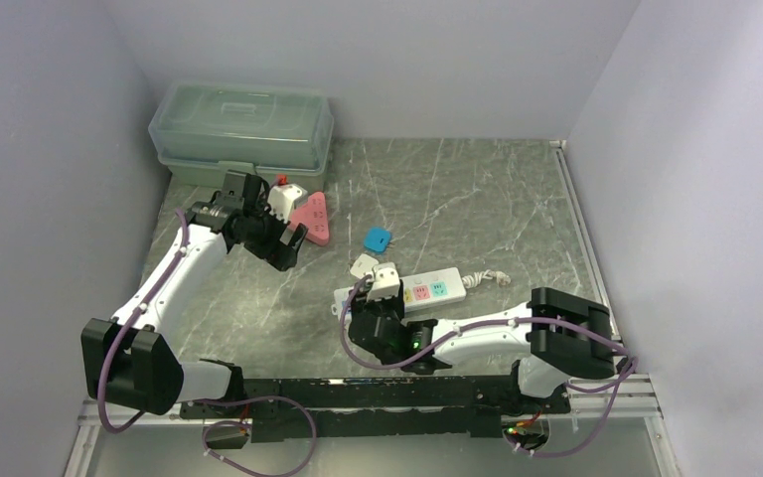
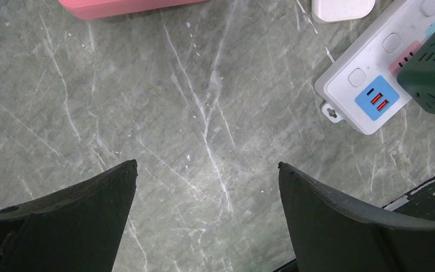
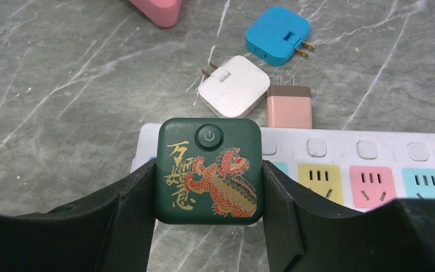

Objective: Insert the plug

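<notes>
A dark green plug adapter with a red and gold dragon (image 3: 208, 181) sits over the left part of the white power strip (image 3: 340, 147), between the fingers of my right gripper; whether its prongs are in a socket is hidden. The strip's USB end (image 2: 376, 102) shows in the left wrist view, with the green adapter (image 2: 430, 71) beside it. My left gripper is open above bare marble at the left, holding nothing.
A white adapter (image 3: 232, 85), a blue adapter (image 3: 274, 34) and a pink charger (image 3: 289, 110) lie behind the strip. A pink triangular strip (image 1: 310, 217) and a lidded plastic box (image 1: 238, 129) are at the back left. The right rear is clear.
</notes>
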